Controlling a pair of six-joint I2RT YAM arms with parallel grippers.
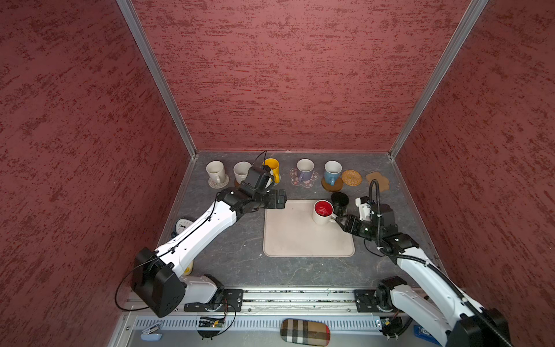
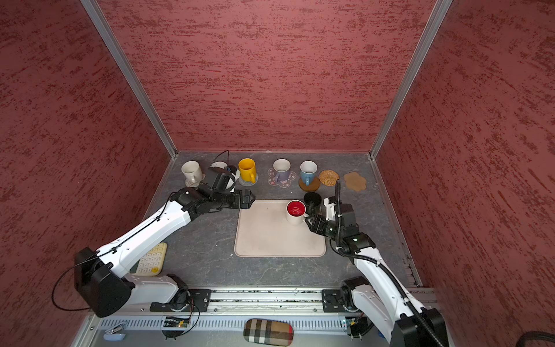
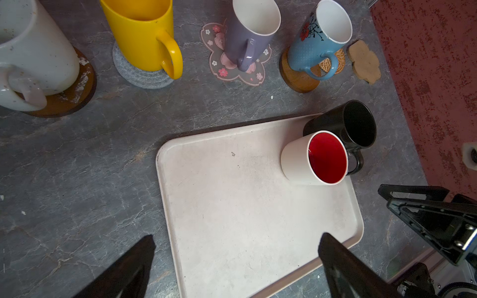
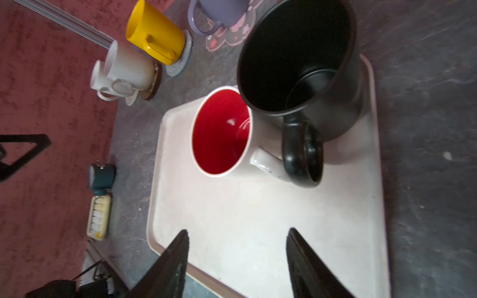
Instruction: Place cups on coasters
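Note:
A white cup with a red inside [image 3: 298,160] and a black cup [image 3: 329,124] stand side by side in the back right of the white tray [image 3: 213,142]. The black cup's handle [image 4: 293,151] lies close by the white one's handle [image 4: 268,163]. Beyond the tray's near right side, my right gripper has its fingers apart, nothing between them, short of both cups. My left gripper hangs over the tray's left side, open and empty. Two coasters are bare: a round woven one [image 1: 351,177] and a brown flower-shaped one [image 1: 377,180].
Along the back, a yellow cup [image 3: 144,34], a purple cup [image 3: 248,37], a blue cup [image 3: 313,47] and two white cups, including the leftmost one [image 1: 215,171], stand on coasters. Most of the tray's left and front is clear.

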